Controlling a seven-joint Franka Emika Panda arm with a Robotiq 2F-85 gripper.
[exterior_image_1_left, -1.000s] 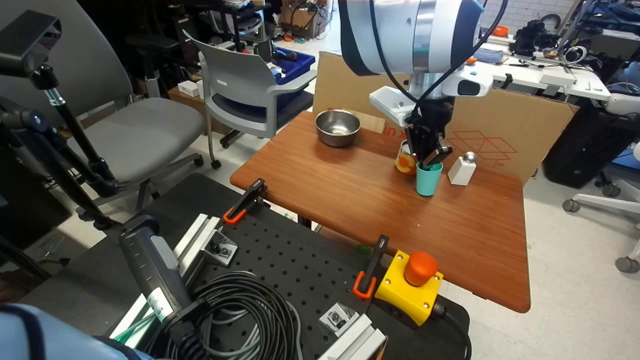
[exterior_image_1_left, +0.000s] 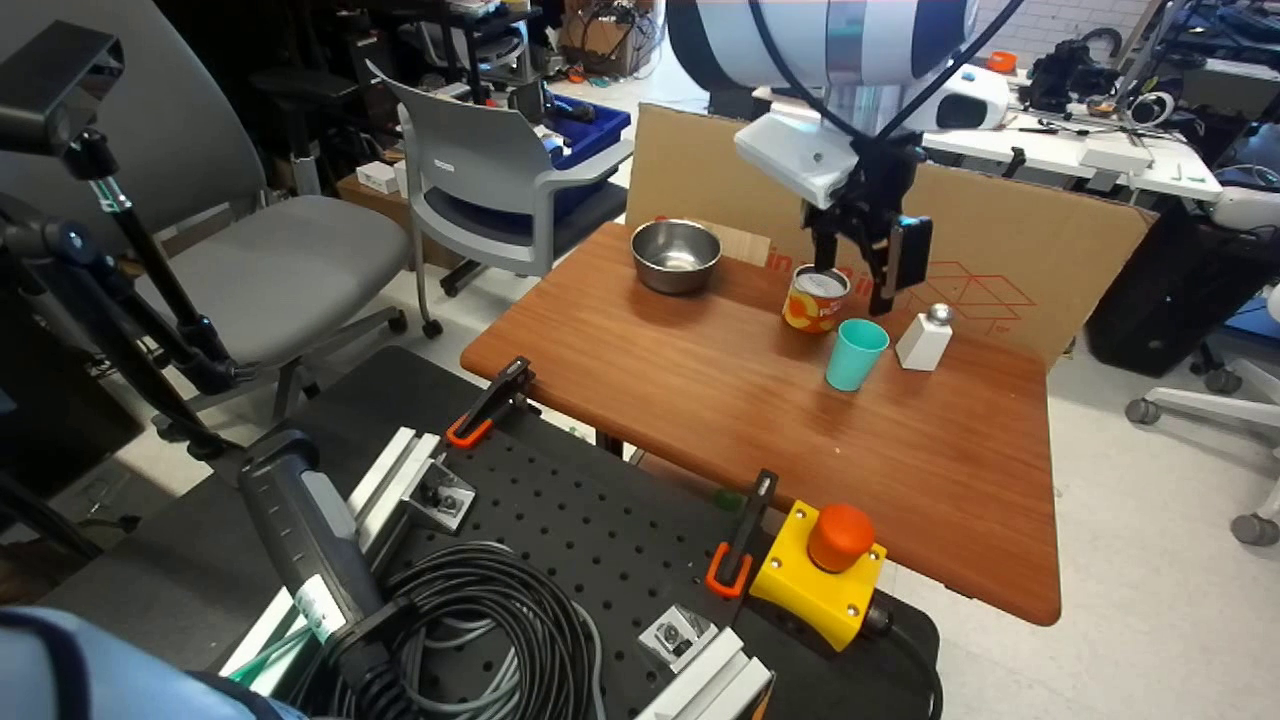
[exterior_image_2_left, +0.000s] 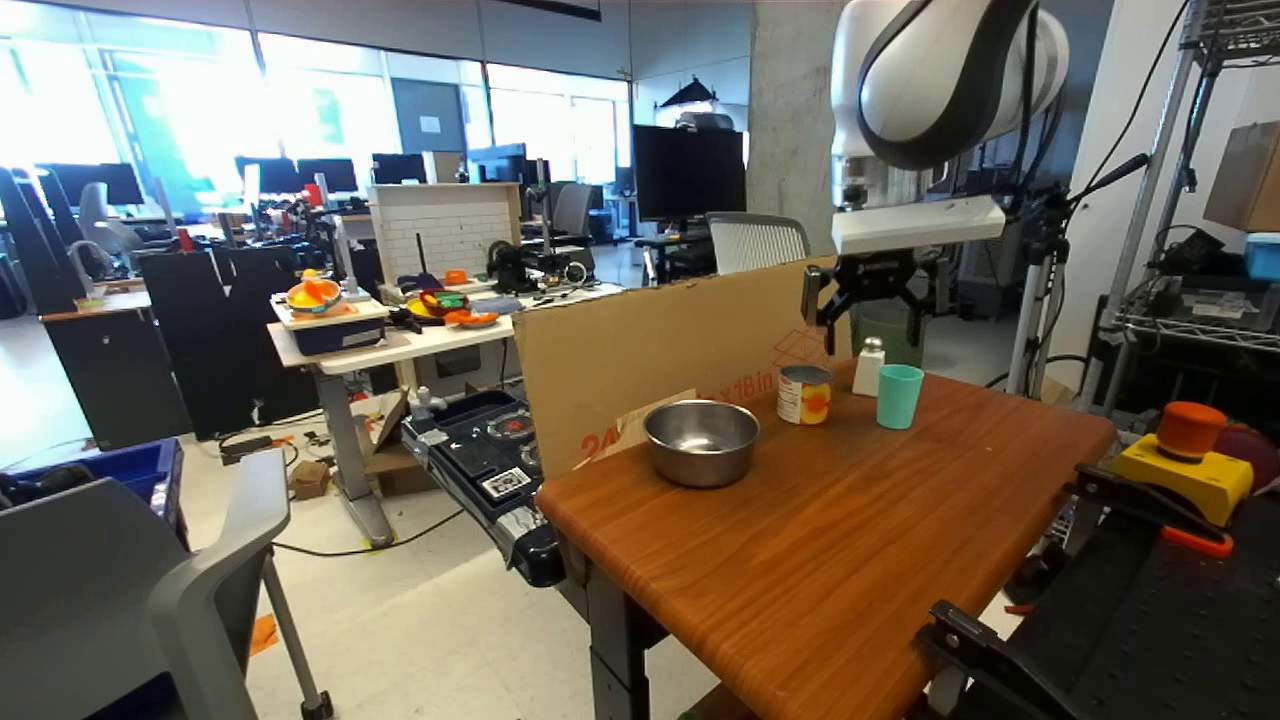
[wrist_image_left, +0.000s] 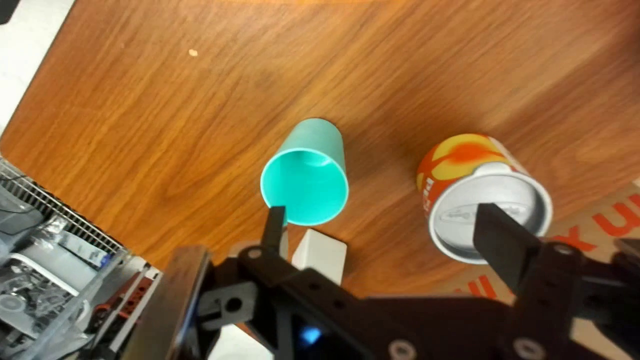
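My gripper is open and empty, hanging above the table in both exterior views. A teal cup (wrist_image_left: 306, 180) stands upright on the wood; from above it looks empty inside. Beside it is a can (exterior_image_1_left: 812, 302) with an orange and yellow label and a grey top. In the wrist view one finger (wrist_image_left: 274, 231) reaches the near side of the cup's rim in the picture, while the other overlaps the lid of the can (wrist_image_left: 486, 210). A white bottle with a silver cap (exterior_image_1_left: 927, 336) stands close to the cup, partly hidden by the gripper in the wrist view.
A steel bowl (exterior_image_1_left: 675, 254) sits near the table's far left corner. Behind the objects rises a cardboard sheet (exterior_image_2_left: 684, 342). The wooden table (exterior_image_1_left: 936, 480) is bare toward its front, where black clamps and a yellow emergency-stop box (exterior_image_1_left: 819, 576) lie beyond its edge.
One second ago my gripper was down at the cup's mouth. Now it is higher and clear of the cup, its fingers spread. The cup stands slightly further left and the can shows more fully.
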